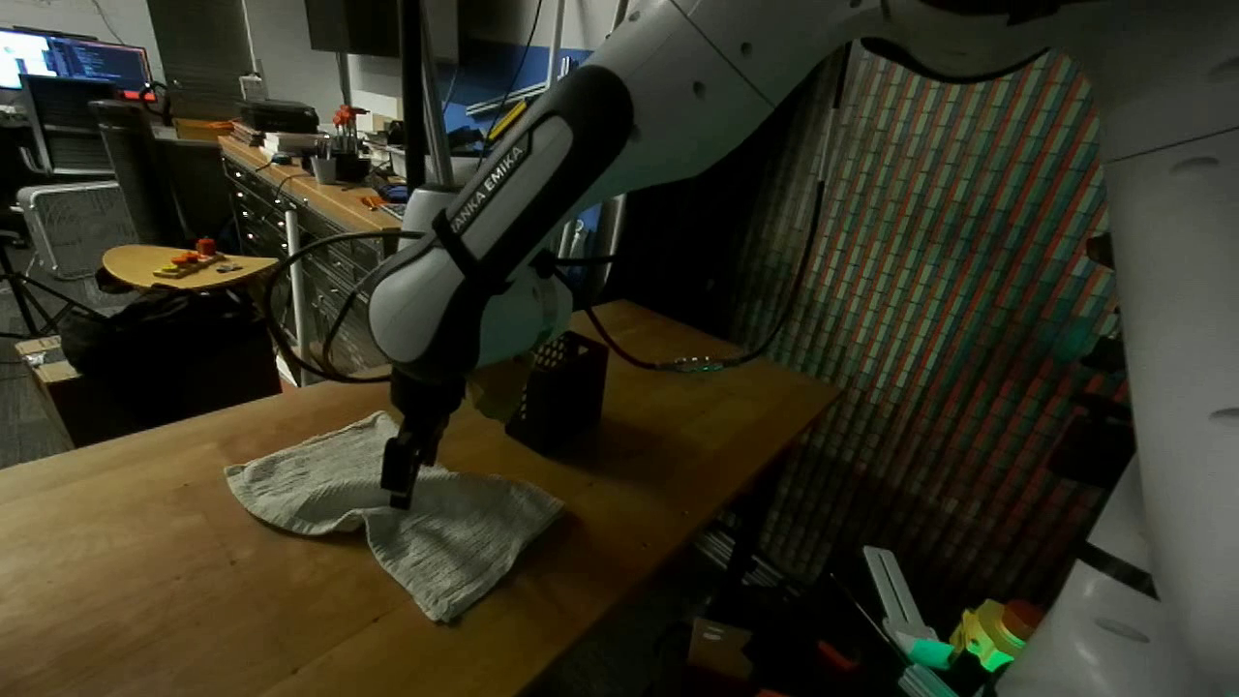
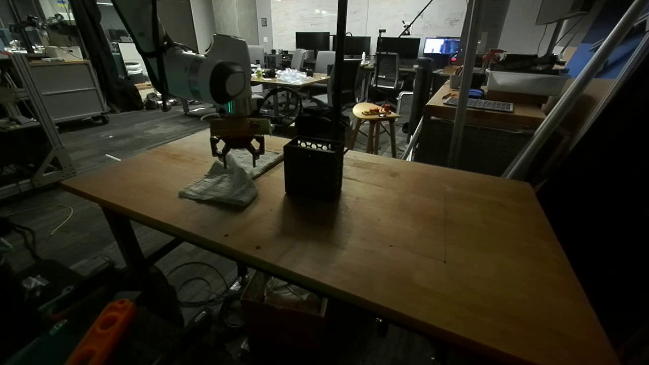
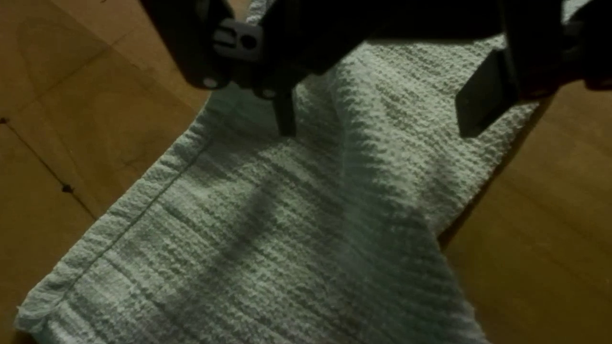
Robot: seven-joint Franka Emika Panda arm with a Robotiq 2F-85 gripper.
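Note:
A pale grey-white ribbed cloth [image 1: 447, 540] lies crumpled on the wooden table [image 1: 139, 546], with a raised fold across its middle. My gripper points down over that fold, its two fingers spread to either side of the ridge in the wrist view. In the second exterior view the gripper [image 2: 240, 161] straddles the raised part of the cloth [image 2: 225, 185]. Between the fingertips there is a wide gap and the cloth is not pinched. Whether the tips touch the cloth cannot be told.
A black perforated box [image 2: 313, 167] stands on the table close beside the cloth and my gripper. The table's right half in the second exterior view is bare. A cable [image 1: 697, 364] hangs from the arm beyond the box.

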